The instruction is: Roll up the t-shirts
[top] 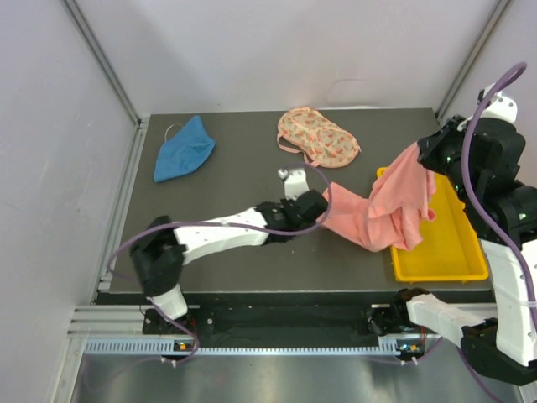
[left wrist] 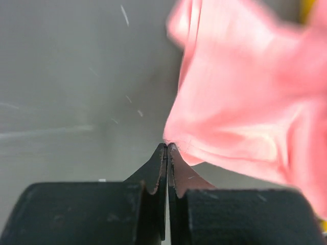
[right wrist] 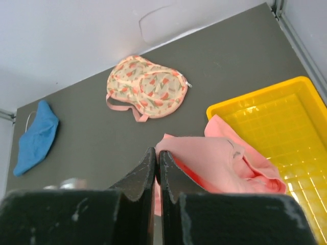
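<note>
A pink t-shirt (top: 394, 210) hangs in folds from my raised right gripper, which is shut on an upper part of it. Its lower part drapes over the dark table and the near-left rim of the yellow bin. My left gripper is also shut, with the edge of the cloth pinched right at its fingertips. In the top view the left hand's own tips are hidden beneath its wrist, just left of the shirt.
The yellow bin (top: 453, 243) stands at the right of the table, partly covered by the shirt. A patterned cloth bag (top: 319, 134) lies at the back middle, a blue cloth (top: 185, 151) at the back left. Bare table (top: 222, 176) spreads between them.
</note>
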